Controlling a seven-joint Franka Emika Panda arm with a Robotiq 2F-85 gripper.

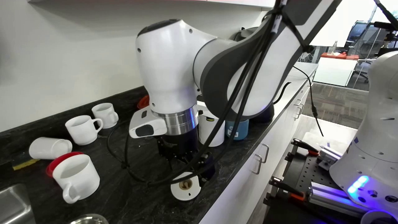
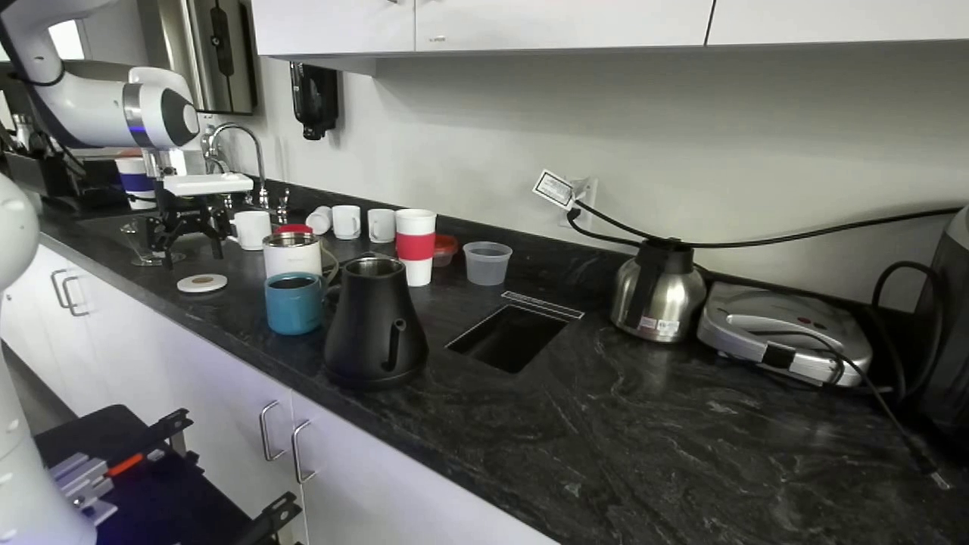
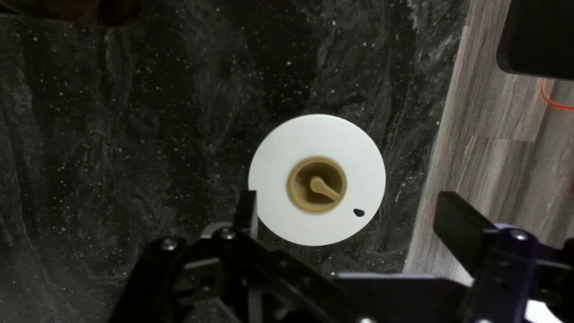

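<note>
A round white lid [image 3: 274,156] lies flat on the dark countertop, its tan recessed centre [image 3: 316,185] holding a small knob. In the wrist view my gripper is open above the counter, one fingertip overlapping the lid's left edge and the other out to its right, past the counter edge in the picture. Nothing is between the fingers. Exterior view 2 has the gripper [image 2: 194,254] hanging over the counter near the lid [image 2: 201,283]. A white canister [image 2: 281,259] stands nearby; cables partly cover the lid in exterior view 1.
Beside the canister stand a teal mug [image 2: 293,309] and a black kettle [image 2: 374,327]. Several white mugs, one [image 1: 76,177] near a red lid [image 1: 57,164], occupy the wall side. The counter's front edge runs close to the white lid. A sink [image 1: 16,205] lies at the left.
</note>
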